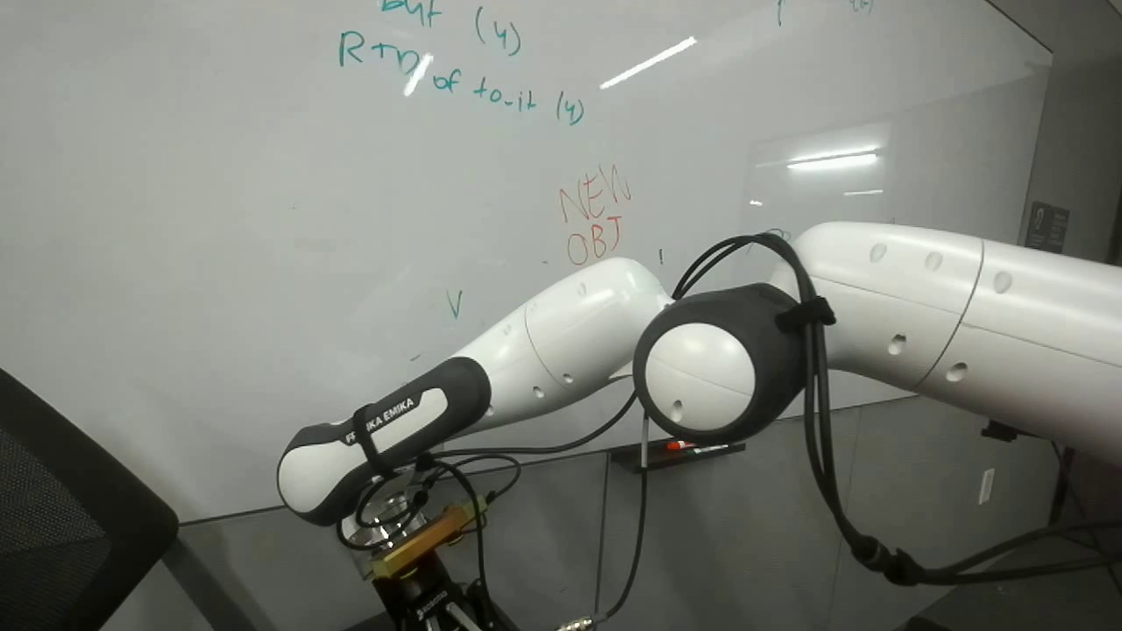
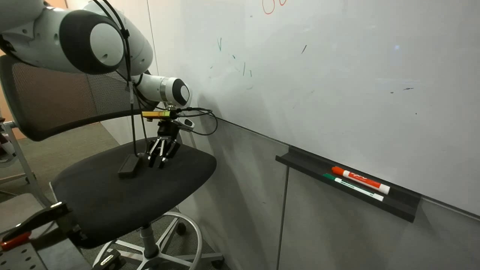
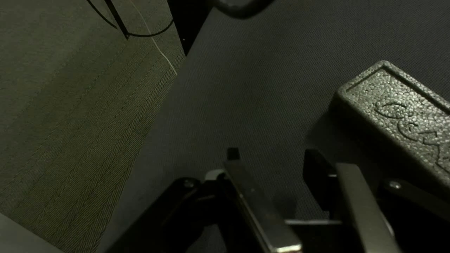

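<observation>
Over the dark seat of an office chair (image 2: 180, 193), my gripper (image 2: 157, 162) hangs with its fingers pointing down. In the wrist view the gripper is open: its fingertips stand apart, with only seat fabric showing between them. A dark rectangular block (image 3: 405, 114) with a speckled top and raised markings lies on the seat at the right, outside the fingers and cut off by the frame. Exterior view 2 shows the same block (image 2: 129, 165) just left of the fingers. Exterior view 1 cuts off the fingertips and hides the seat.
A whiteboard (image 2: 342, 90) covers the wall beside the chair. Its tray (image 2: 292, 159) holds a red marker (image 2: 360, 180) and a green-capped marker (image 2: 355, 186). The chair's backrest (image 2: 54, 99) rises behind the arm. Cables hang loosely along the arm. Bare seat surrounds the block.
</observation>
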